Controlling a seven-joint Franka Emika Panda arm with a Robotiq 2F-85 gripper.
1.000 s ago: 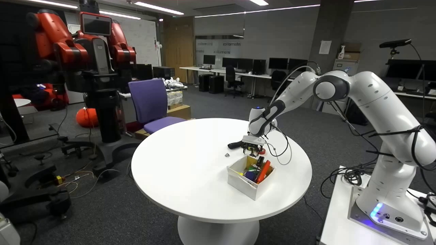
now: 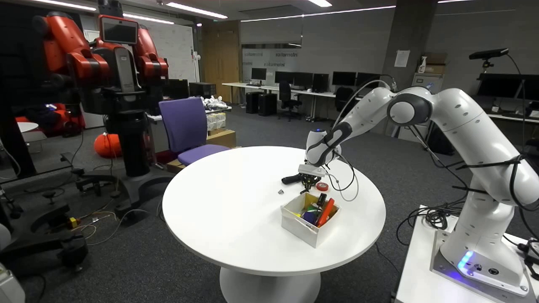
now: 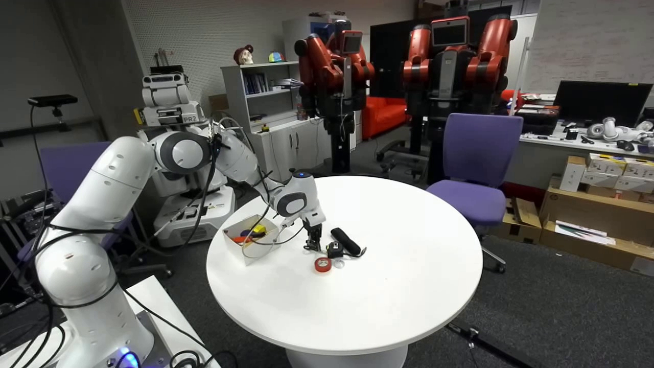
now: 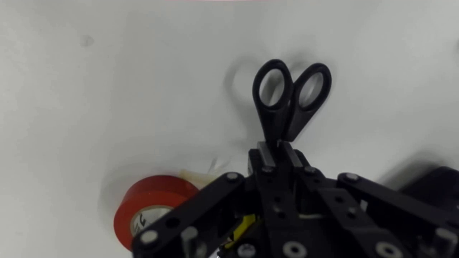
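Black-handled scissors (image 4: pixel 279 107) stick out from the tips of my gripper, which is shut on them just below the two finger loops. Their blades are hidden by the fingers in the wrist view. Shadows beside the loops fall on the white table. In exterior view 1 my gripper (image 2: pixel 306 186) is low over the table, behind the white box (image 2: pixel 300 227). Exterior view 2 has the gripper (image 3: pixel 312 246) to the right of that box, close to the table top; the scissors are too small there to make out well.
A red tape roll (image 4: pixel 150 197) lies close by the gripper. Near it are a tape measure (image 3: pixel 334 249) and a black case (image 3: pixel 346 241). The box holds several items, among them an orange one (image 2: pixel 326 212). Much of the white table (image 2: pixel 227 202) is clear.
My gripper has moved slightly up and left in exterior view 1, and its fingers have come together. More of the red tape roll shows now. The box has stayed put.
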